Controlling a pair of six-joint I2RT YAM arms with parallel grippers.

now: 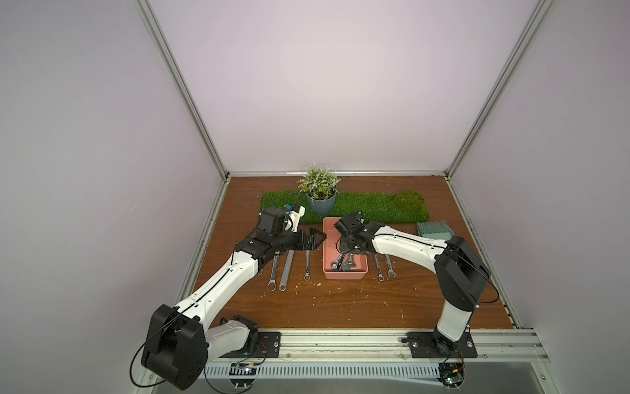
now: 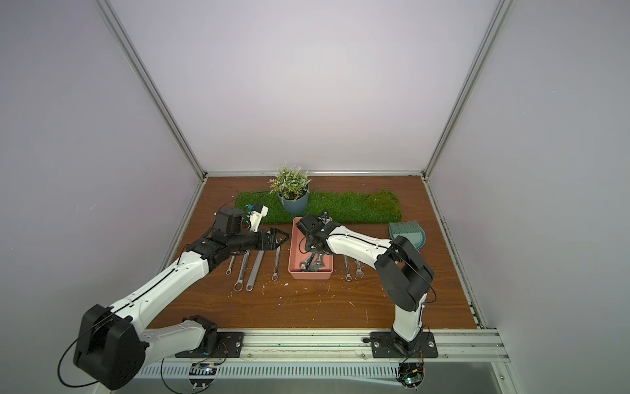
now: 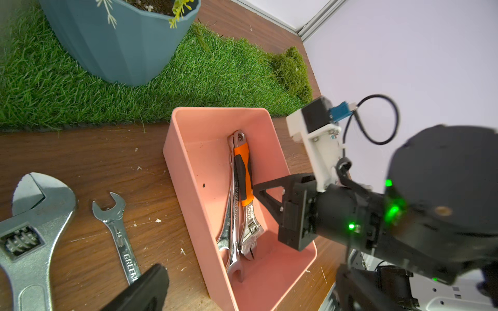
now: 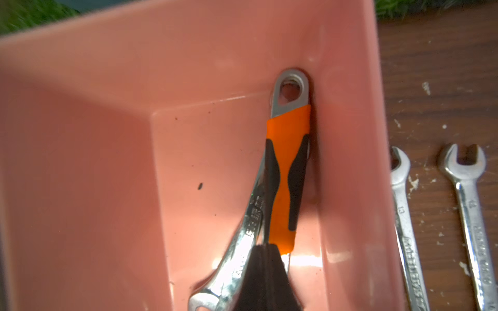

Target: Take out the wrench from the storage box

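Note:
The pink storage box (image 3: 181, 171) holds an adjustable wrench with an orange and black handle (image 3: 242, 171), lying along its right wall. Beside that wrench lie shiny combination wrenches (image 4: 236, 259), partly overlapped by it. My right gripper is shut over the box, its fingertips in front of the lower end of the orange handle (image 4: 288, 129). No tool shows between them, and whether they touch the handle I cannot tell. To the left of the box, my left gripper (image 1: 319, 237) stands open and empty; its dark finger (image 3: 147, 290) edges into the left wrist view.
A large adjustable wrench (image 3: 39, 243) and a small spanner (image 3: 118, 228) lie left of the box. Two spanners (image 4: 464, 207) lie to its right. A potted plant (image 1: 321, 197) stands behind on artificial grass (image 1: 374, 207). The front of the table is mostly clear.

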